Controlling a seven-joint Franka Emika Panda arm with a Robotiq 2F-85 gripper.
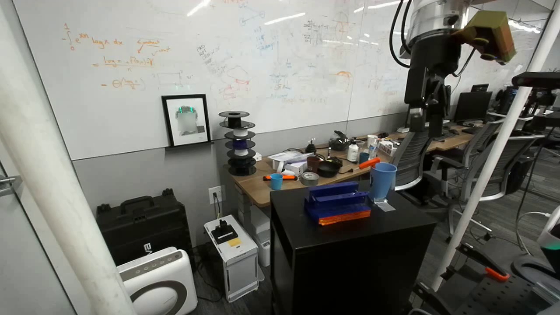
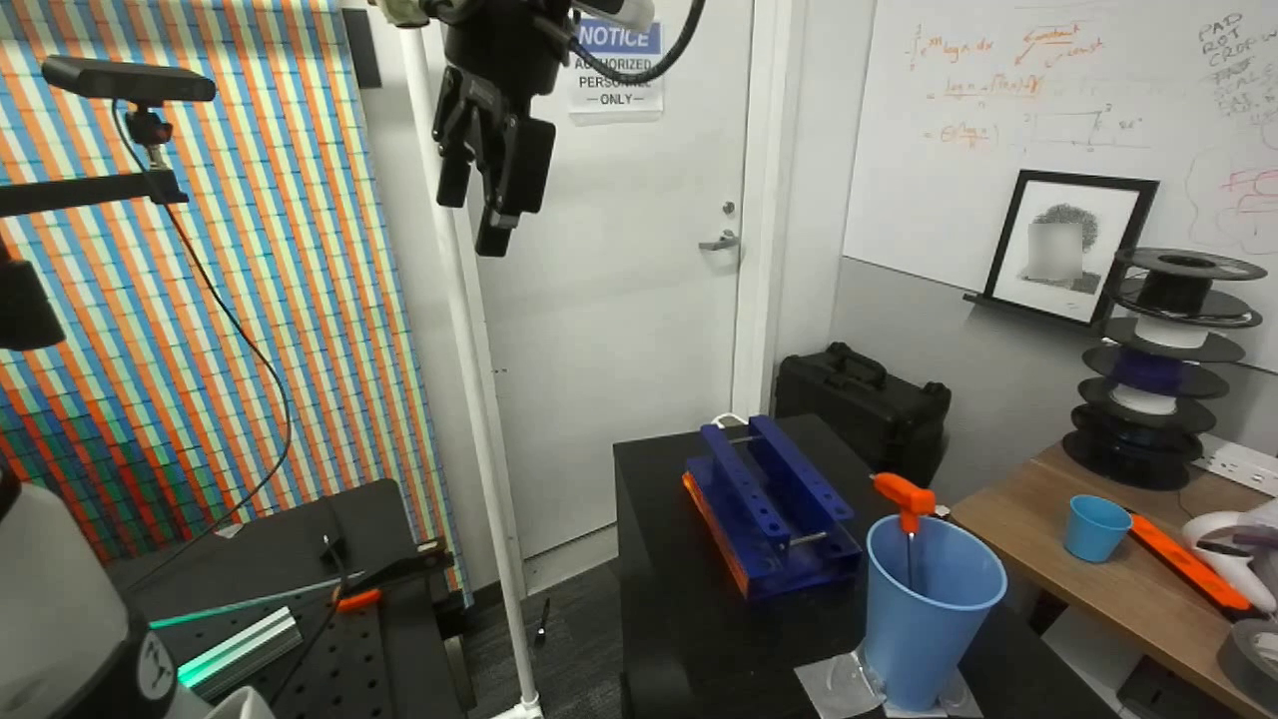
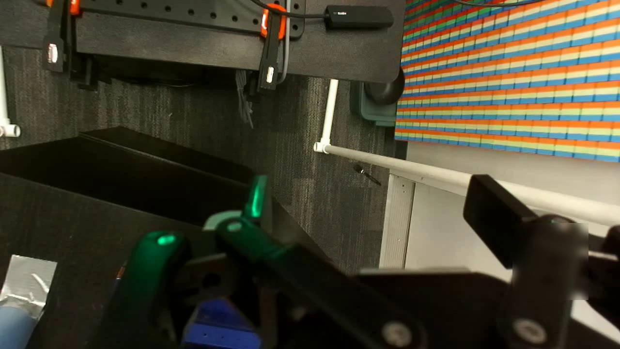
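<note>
High above the black cabinet [image 1: 362, 246], well clear of everything on it, my gripper [image 1: 427, 120] points down. In exterior view 2 the gripper [image 2: 474, 210] has a gap between its fingers, and nothing is held there. On the cabinet top lies a dark blue rack-like fixture [image 2: 785, 527] with an orange edge. Beside it stands a light blue cup [image 2: 929, 623], upright, with an orange-handled tool [image 2: 906, 497] leaning inside. The wrist view shows only part of the cup [image 3: 12, 328] and a bit of the fixture [image 3: 221, 328] behind the blurred fingers.
Tape [image 2: 845, 685] lies around the cup's base. A wooden desk [image 1: 257, 186] behind holds a small blue cup [image 1: 276, 181], tape rolls and other clutter. White poles [image 1: 493, 141] stand near the arm. A black table [image 3: 192, 43] with clamps lies opposite the cabinet.
</note>
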